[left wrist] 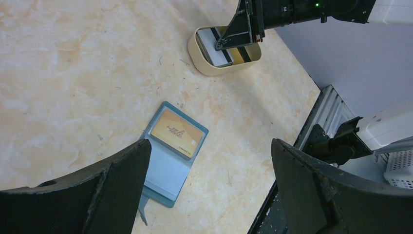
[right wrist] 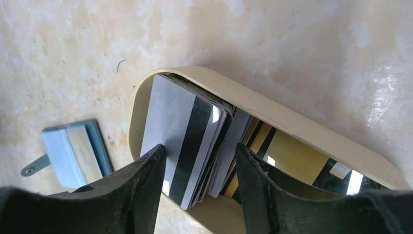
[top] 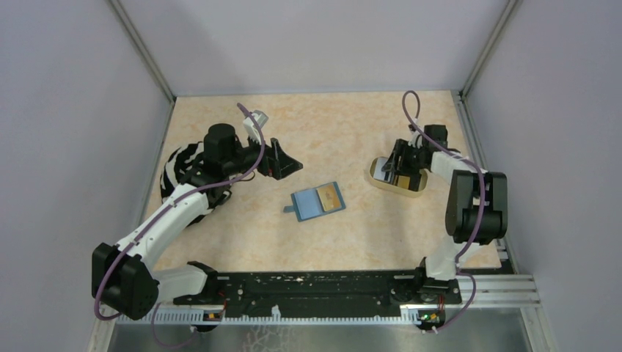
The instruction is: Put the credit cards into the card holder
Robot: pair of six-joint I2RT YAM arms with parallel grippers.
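The blue card holder [top: 309, 215] lies mid-table, a gold card [top: 328, 197] in its right half and the pale left half showing no card. Right of it stands an oval beige tray [left wrist: 214, 69] of cards. Silver cards with black stripes [right wrist: 168, 112] lean at its left end; gold and black cards [right wrist: 292, 158] lie lower on the right. Over the tray, my right gripper has its fingers apart, one at the silver cards' face and the other behind their edge; contact is unclear. My left gripper hangs open and empty, up and left of the holder.
A black-and-white striped object [top: 176, 167] sits at the table's left side, partly behind the left arm. Bare table surrounds the holder and separates it from the tray. Walls border both sides.
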